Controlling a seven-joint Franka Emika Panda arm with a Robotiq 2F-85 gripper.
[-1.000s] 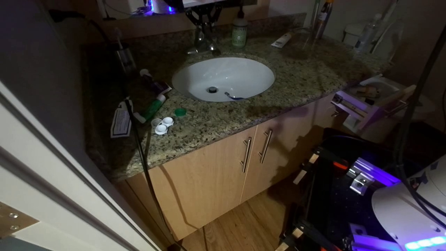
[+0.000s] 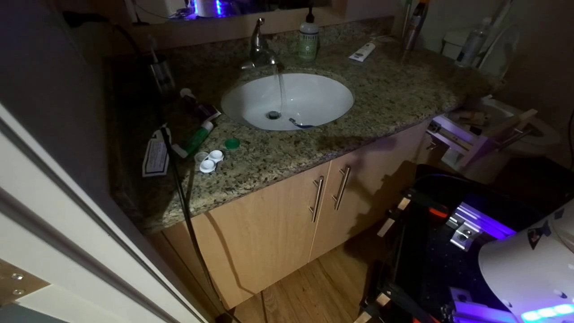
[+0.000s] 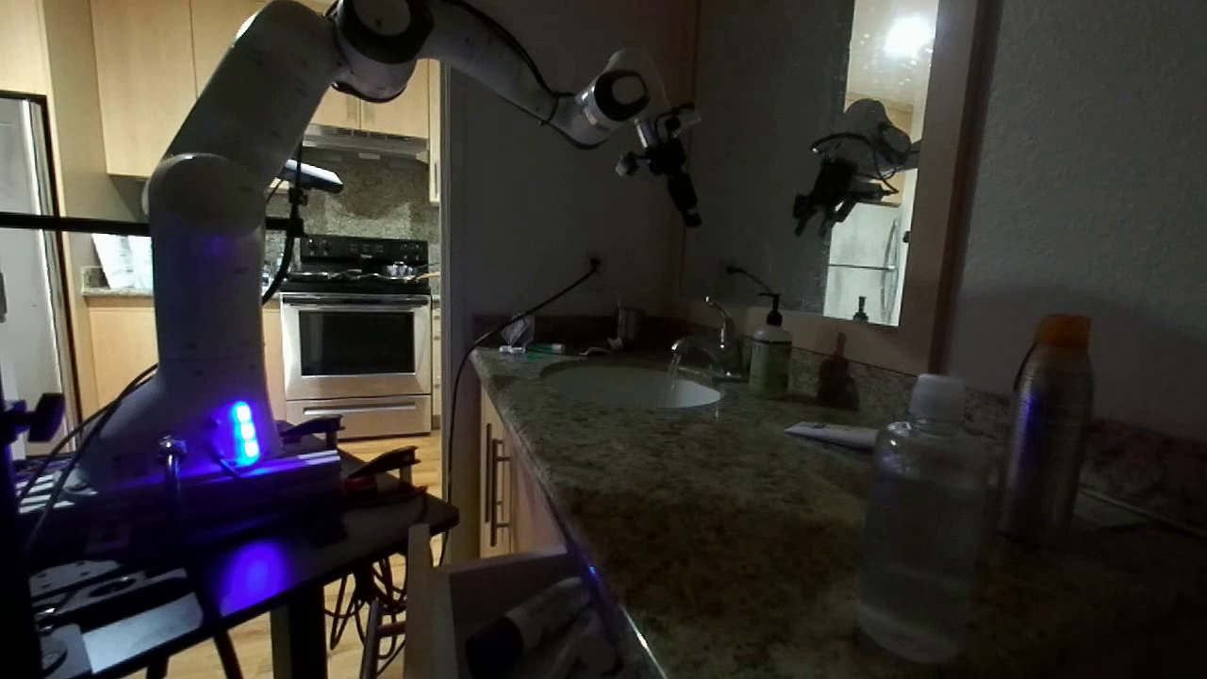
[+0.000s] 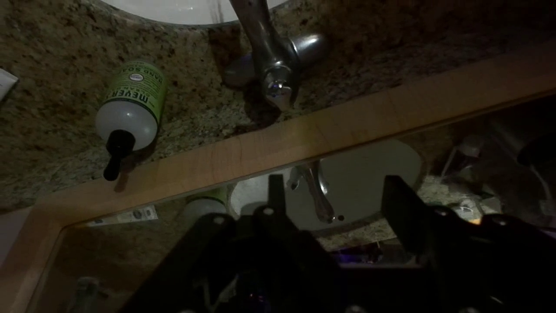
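A metal faucet (image 2: 259, 48) stands behind the white sink (image 2: 317, 89), and a thin stream of water (image 2: 282, 89) runs from its spout into the basin. High above the counter's back edge is my gripper (image 3: 687, 213), in front of the mirror and clear of the faucet. In the wrist view my gripper has its two dark fingers apart, with only the mirror's reflection showing between them. The faucet (image 4: 271, 57) lies beyond the fingertips in that view, apart from them. A dark blue, slim object (image 2: 301, 124) rests in the sink near the drain.
A soap bottle (image 4: 133, 101) stands beside the faucet. The mirror's wooden frame (image 4: 312, 133) runs close by the gripper. A white tube (image 2: 362, 51), a clear bottle (image 3: 925, 532) and a metal bottle (image 3: 1047, 441) occupy the right side; an open drawer (image 2: 468, 142) juts out there.
My gripper has risen away from the faucet and left exterior view 1, and the arm's cables have gone from the right side. Water now flows where the basin had no stream.
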